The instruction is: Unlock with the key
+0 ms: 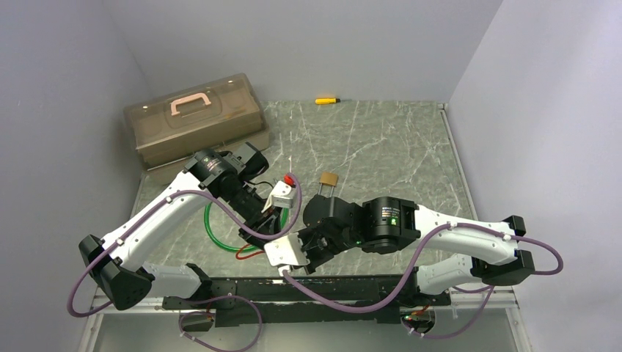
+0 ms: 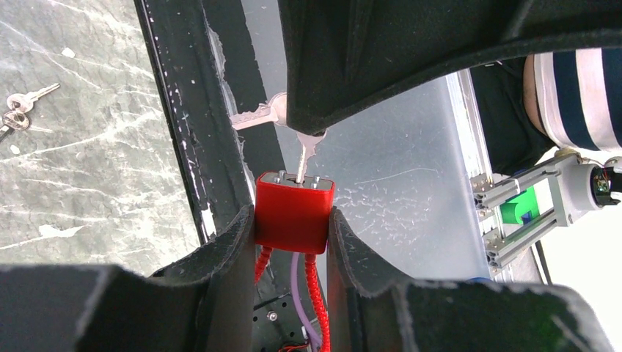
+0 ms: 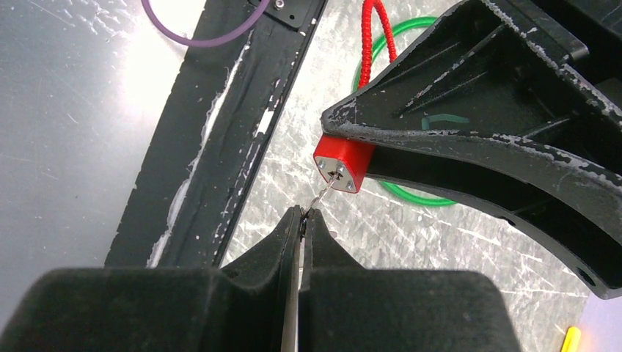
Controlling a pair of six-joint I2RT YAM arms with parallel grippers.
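Note:
My left gripper is shut on a red padlock (image 2: pixel 292 213), shackle side with red cord hanging down. Above it in the left wrist view, silver keys (image 2: pixel 258 116) are at my right gripper's black finger, one pointing down into the lock's face. In the right wrist view my right gripper is shut on a thin key, whose blade reaches the keyhole of the red lock (image 3: pixel 342 162). How deep it sits is unclear. In the top view both grippers meet at the front middle, mostly hidden by the arms.
A brown padlock (image 1: pixel 328 179) lies mid table, a yellow screwdriver (image 1: pixel 326 100) at the back. A toolbox (image 1: pixel 194 125) fills the back left. A green ring (image 1: pixel 213 233) lies at the left. Loose keys (image 2: pixel 22 103) lie on the tabletop. The back right is clear.

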